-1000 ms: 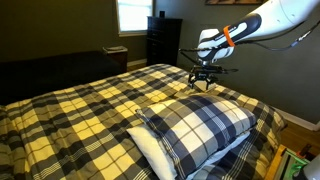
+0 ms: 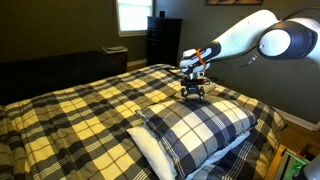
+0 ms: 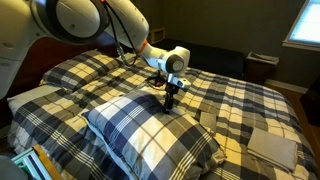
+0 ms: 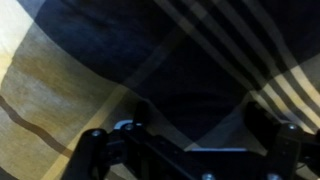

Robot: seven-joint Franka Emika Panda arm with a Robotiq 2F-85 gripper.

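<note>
A dark blue, white and tan plaid pillow (image 2: pixel 205 125) lies on a bed with a matching plaid cover (image 2: pixel 80 125). White shows along the pillow's lower side. My gripper (image 2: pixel 193 95) points down at the pillow's far part in exterior view 1. From the other side, the gripper (image 3: pixel 168 104) appears over the upper middle of the pillow (image 3: pixel 150 135). In the wrist view, plaid cloth (image 4: pixel 190 55) fills the background and the fingers (image 4: pixel 141 113) stand wide apart, holding nothing. Whether the fingertips touch the cloth I cannot tell.
A pale, flat rectangular piece (image 3: pixel 273 148) lies on the bed at the right of exterior view 2. Behind the bed stand a dark sofa (image 2: pixel 70 72) and a dark dresser (image 2: pixel 165 40). Open plaid cover stretches left of the pillow in exterior view 1.
The arm has come down and shifted left in exterior view 1, bringing my gripper from above the pillow to close over it. The pillow looks unmoved.
</note>
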